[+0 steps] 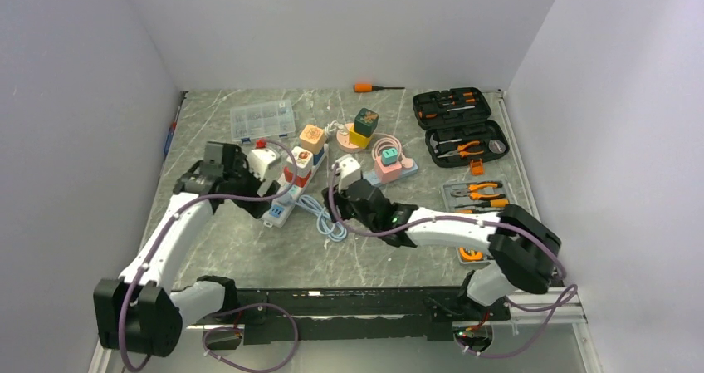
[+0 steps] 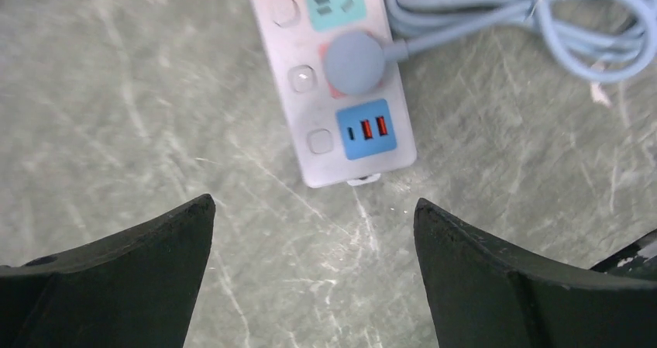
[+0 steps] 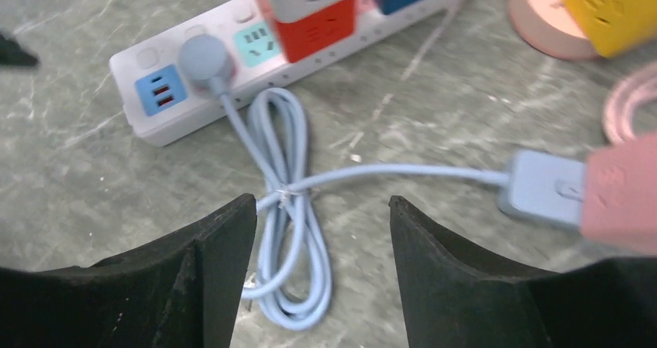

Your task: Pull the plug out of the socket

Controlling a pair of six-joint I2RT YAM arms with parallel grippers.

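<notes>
A white power strip (image 2: 310, 108) has a round light-blue plug (image 2: 355, 63) seated in it near its close end, beside a blue USB socket (image 2: 367, 129). In the right wrist view the same plug (image 3: 204, 57) sits flat on the strip (image 3: 166, 123), its cord leading into a tied coil (image 3: 290, 208). My left gripper stands open just off the strip's close end, nothing between its fingers. Open and empty too, my right gripper hovers by the coil; from the top it (image 1: 330, 205) is right of the strip.
Cube plugs (image 1: 299, 162) stand farther along the strip. A second light-blue strip (image 3: 542, 189) carries a pink block (image 3: 627, 193). Tool cases (image 1: 465, 128) lie on the right, a clear organizer box (image 1: 262, 122) at the back left. Bare tabletop lies in front of the coil.
</notes>
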